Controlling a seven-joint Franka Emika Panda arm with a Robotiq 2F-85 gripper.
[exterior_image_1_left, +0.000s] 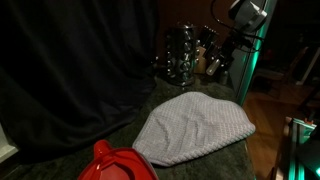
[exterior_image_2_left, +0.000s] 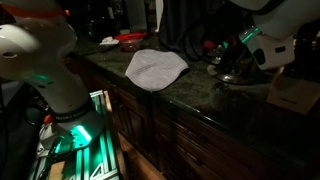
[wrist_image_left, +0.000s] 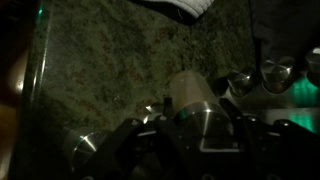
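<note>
A small jar (wrist_image_left: 190, 90) with a shiny metal cap is in my gripper, which is shut around the cap end. Its paler body points away from the gripper, over the dark speckled counter. In exterior view 1 the jar (exterior_image_1_left: 212, 67) hangs tilted at the back right, just right of a rack of jars (exterior_image_1_left: 180, 52). Several round metal caps (wrist_image_left: 276, 74) line the right side of the wrist view. Dim light hides the fingers' exact contact with the jar.
A light grey cloth (exterior_image_1_left: 192, 127) lies spread across the middle of the counter (exterior_image_1_left: 112, 133). A red container (exterior_image_1_left: 113, 165) stands at the near left. Dark fabric (exterior_image_1_left: 70, 70) hangs at the back. Another metal-topped object (wrist_image_left: 82, 148) is low in the wrist view.
</note>
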